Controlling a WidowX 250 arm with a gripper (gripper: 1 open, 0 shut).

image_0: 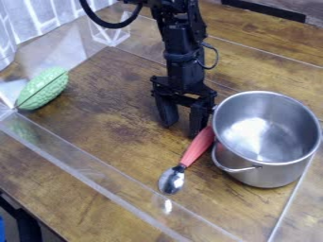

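Note:
My black gripper [182, 115] is low over the middle of the wooden table, pointing down, just left of a steel pot [265, 129]; whether its fingers are open or shut is hard to tell against the dark body. A spoon with a red handle [195, 146] lies below the gripper, along the pot's left side, its silver bowl [172, 181] toward the front. A pale green oval object [43, 89] sits at the far left.
The bare tabletop [94, 128] is clear between the green object and the gripper. Transparent panels border the table at the front left and back left. The pot fills much of the right side.

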